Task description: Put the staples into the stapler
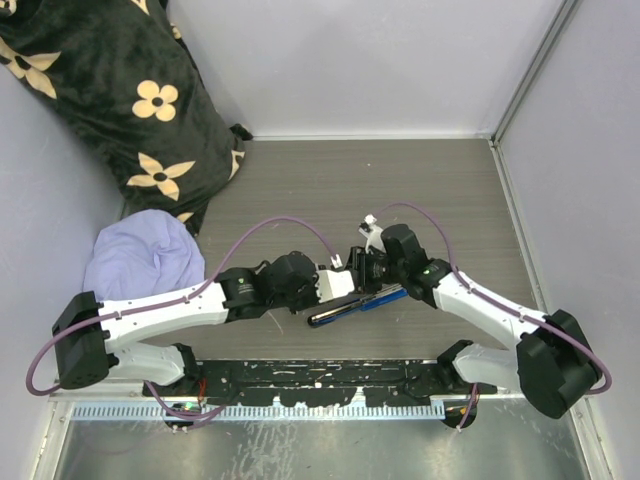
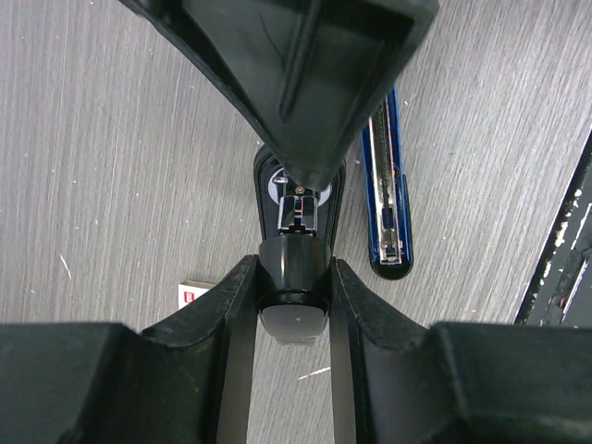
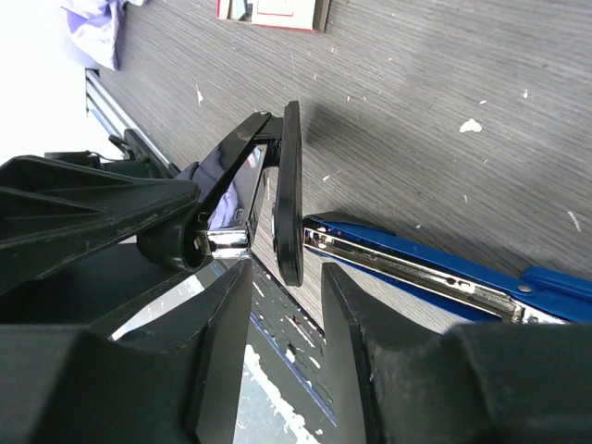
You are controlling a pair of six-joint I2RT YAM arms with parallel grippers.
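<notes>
The blue stapler [image 1: 383, 298] lies opened out flat on the table, its silver channel [image 3: 416, 270] facing up. My left gripper is shut on a black, hinged stapler part [image 2: 314, 208] with metal at its middle, held above the table beside the blue body. In the right wrist view the left fingers [image 3: 102, 208] reach in from the left, and the black part's long bar [image 3: 289, 199] stands in front of my right gripper. That gripper is part open, its fingertips apart on either side of the bar's near end, with gaps showing.
A white and red box [image 3: 273, 11] lies on the table just beyond the grippers; the left arm hides it from above. A lilac cloth [image 1: 148, 262] and a dark flowered cushion [image 1: 130, 100] sit at the left. The back of the table [image 1: 360, 175] is clear.
</notes>
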